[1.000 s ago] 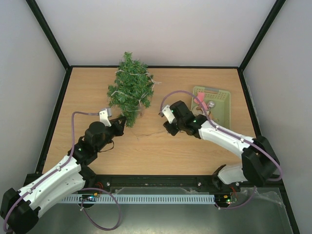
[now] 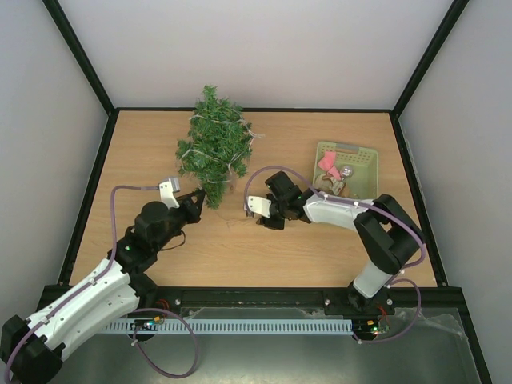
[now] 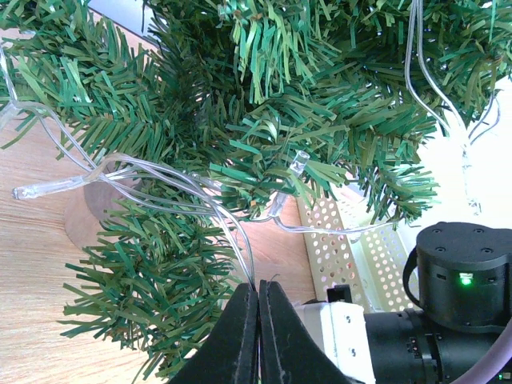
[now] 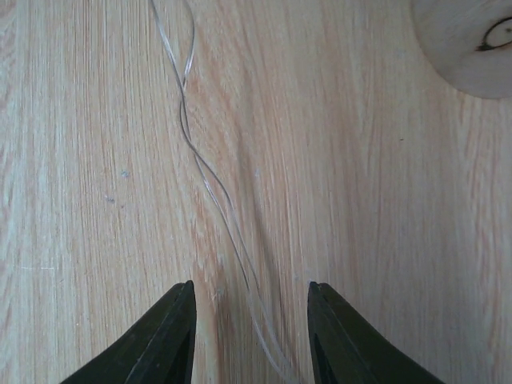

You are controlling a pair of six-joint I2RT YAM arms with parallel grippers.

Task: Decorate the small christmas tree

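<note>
The small green tree (image 2: 214,136) stands at the back left, strung with a clear wire of lights (image 3: 352,230). My left gripper is shut at its lower branches, the thin wires running to its fingertips. My right gripper is part open, pointing down just above two thin clear wires (image 4: 204,176) lying on the wood, with nothing gripped. The tree's round base (image 4: 456,48) shows at the top right of the right wrist view.
A green basket (image 2: 366,172) with pink cloth and a silver bauble sits at the right, behind my right arm. The wooden table (image 2: 128,152) is clear to the left of the tree.
My right gripper has moved left toward the tree, down over the loose wire. My left arm has shifted only slightly.
</note>
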